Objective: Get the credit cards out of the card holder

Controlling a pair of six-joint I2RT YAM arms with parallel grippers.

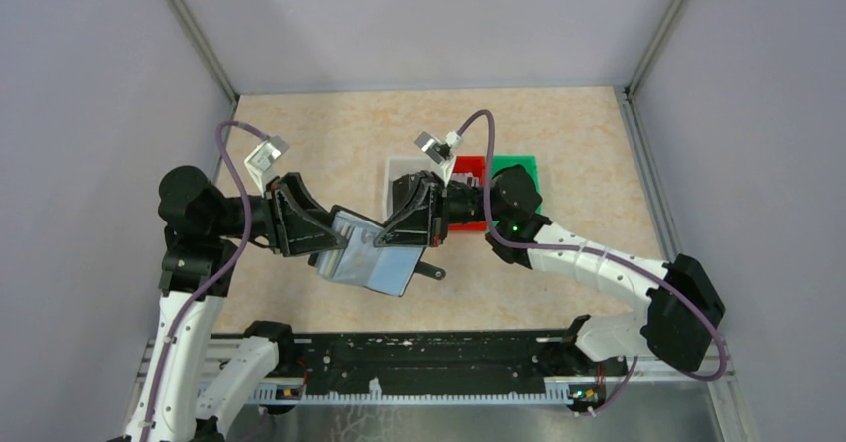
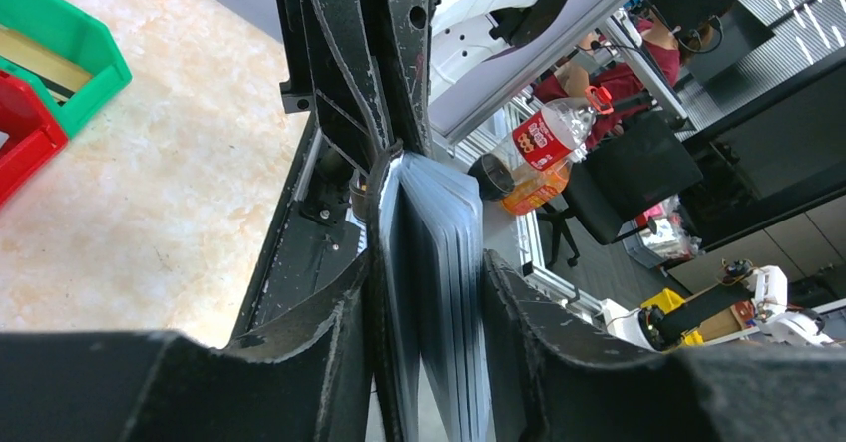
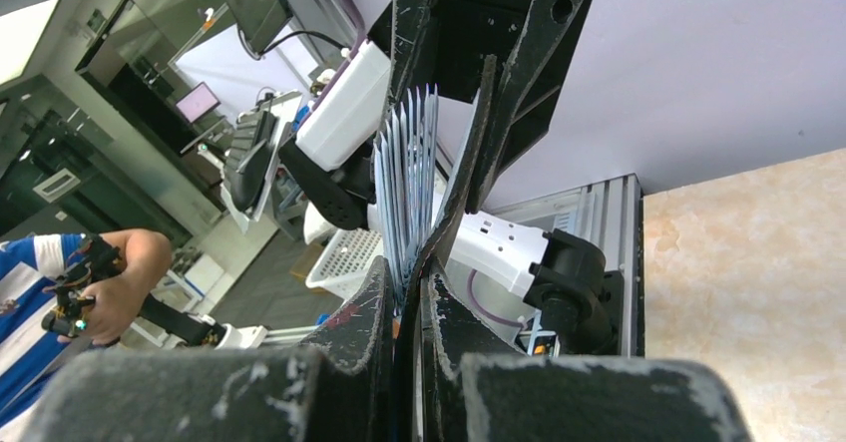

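An open black card holder with translucent bluish card sleeves [image 1: 361, 260] hangs in the air between my two grippers, fanned in the right wrist view [image 3: 404, 183]. My left gripper [image 1: 329, 242] is at its left part; in the left wrist view its fingers press close on either side of the sleeve stack [image 2: 444, 242], though whether they grip it is unclear. My right gripper [image 1: 384, 237] is shut on the holder's right part, with the dark cover running between its fingers in the right wrist view. Individual credit cards cannot be told apart.
White, red [image 1: 469, 163] and green [image 1: 514, 163] bins stand near the middle of the table beneath the right arm. The front and left of the tabletop [image 1: 339, 133] are clear.
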